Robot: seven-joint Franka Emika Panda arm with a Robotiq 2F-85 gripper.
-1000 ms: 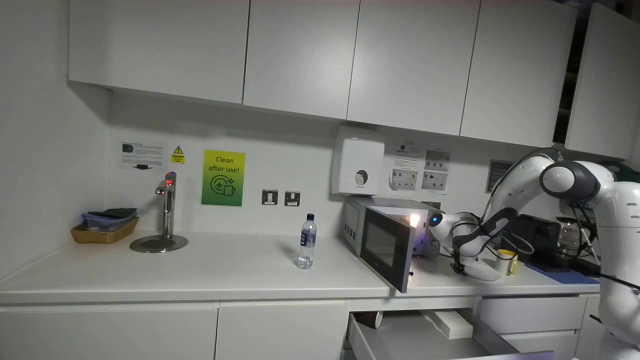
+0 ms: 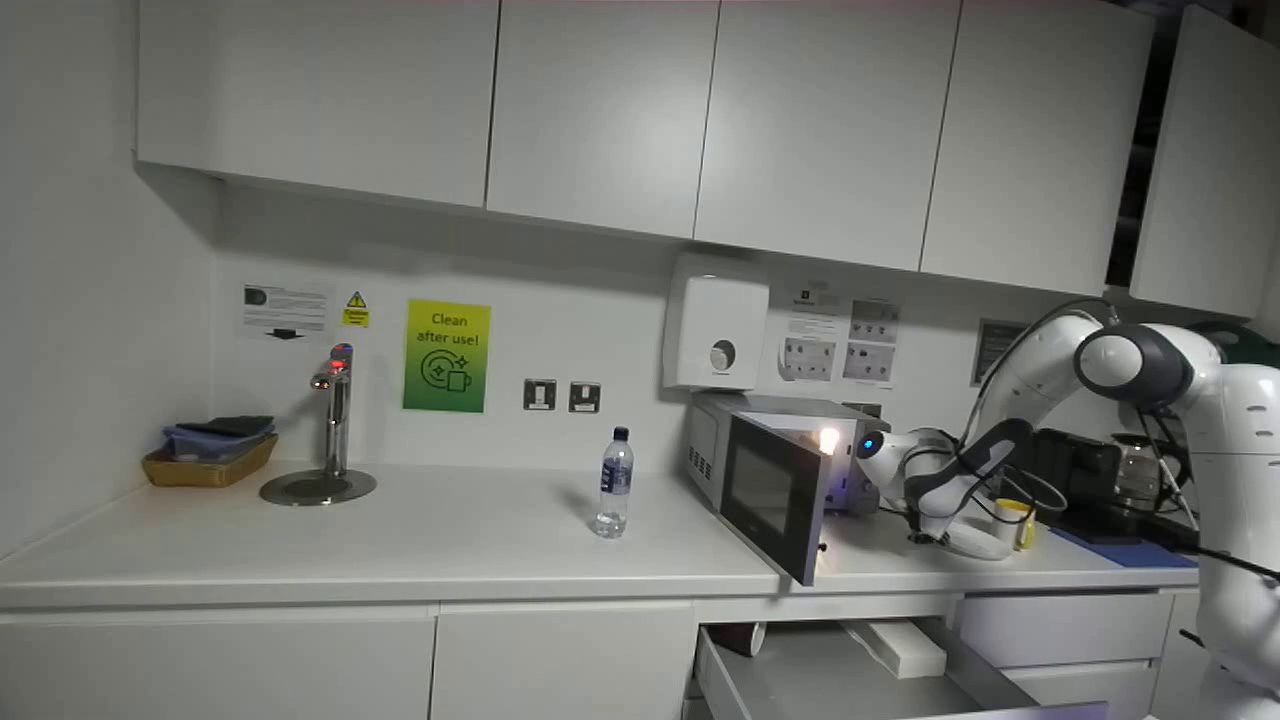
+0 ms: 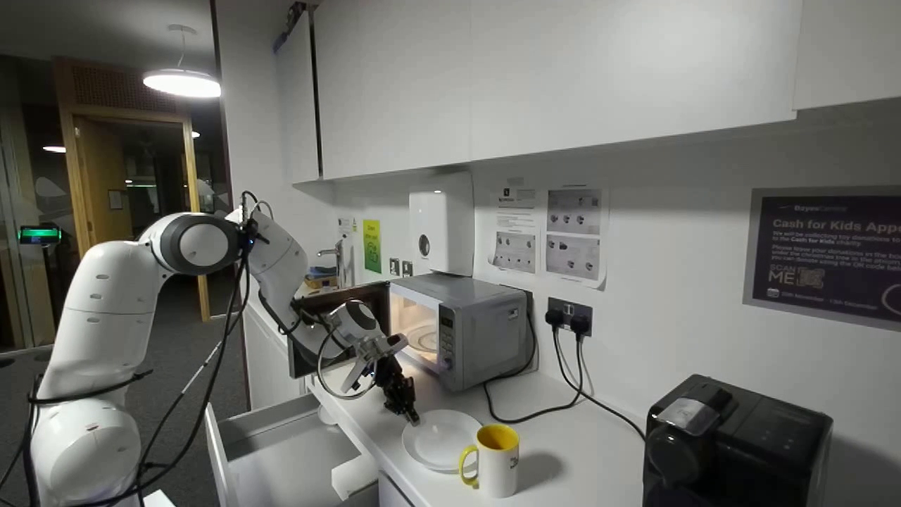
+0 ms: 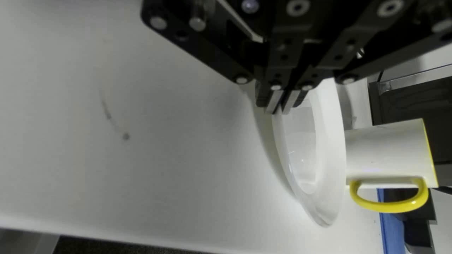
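Observation:
A white plate (image 3: 441, 439) lies on the counter in front of the microwave in exterior view 2. My gripper (image 3: 412, 417) points down at the plate's near-left rim. In the wrist view the gripper is shut, its fingertips side by side just over the edge of the plate (image 4: 330, 148). The plate's thin rim is held between them. Right beside the plate stands a white mug (image 3: 498, 460) with a yellow handle and yellow inside, upright.
The microwave (image 3: 498, 325) has its door (image 2: 774, 492) swung open and its light on. Below the counter a drawer (image 2: 828, 684) is pulled out, with a white box (image 2: 906, 650) inside. A water bottle (image 2: 614, 482) stands farther left. A black coffee machine (image 3: 743, 448) occupies the right.
The plate sits slightly farther right and looks flatter than a second ago. My gripper has moved slightly right and down.

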